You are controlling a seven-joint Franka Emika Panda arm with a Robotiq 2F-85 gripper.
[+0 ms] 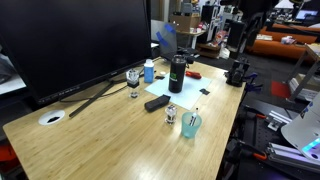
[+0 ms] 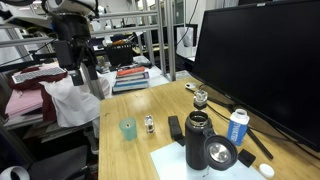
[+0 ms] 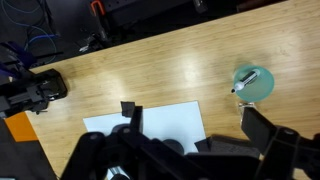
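Observation:
My gripper (image 2: 84,76) hangs high above the table, well clear of everything on it. In the wrist view its dark fingers (image 3: 261,130) stand wide apart with nothing between them, so it is open. A translucent green cup (image 1: 191,125) stands near the table's front edge, a pale object (image 3: 247,79) inside it. Close by is a small clear jar (image 1: 171,115). A dark flask (image 1: 177,78) stands upright on the white sheet (image 1: 205,88); a round black lid-like piece (image 2: 219,152) shows beside it. Between jar and flask lies a black case (image 1: 157,103).
A large black monitor (image 1: 75,45) stands along the table's back. Before it are a white-and-blue bottle (image 1: 149,72) and a metallic-topped container (image 1: 133,80). The left part of the wooden table (image 1: 90,145) is largely bare.

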